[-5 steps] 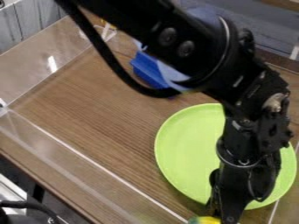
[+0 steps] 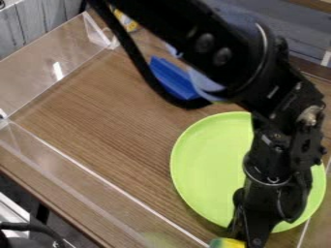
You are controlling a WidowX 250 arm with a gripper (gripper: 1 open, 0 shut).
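My black gripper reaches down over the front part of a light green plate on the wooden surface. Its fingertips are low at the bottom edge of the view, beside a small yellow and green object that is mostly out of view or hidden. Whether the fingers are open or shut is hard to make out.
A blue plastic object lies at the back behind the arm. Clear plastic walls border the wooden surface on the left. The left middle of the surface is clear.
The arm has shifted very slightly; the plate and the other objects look unchanged.
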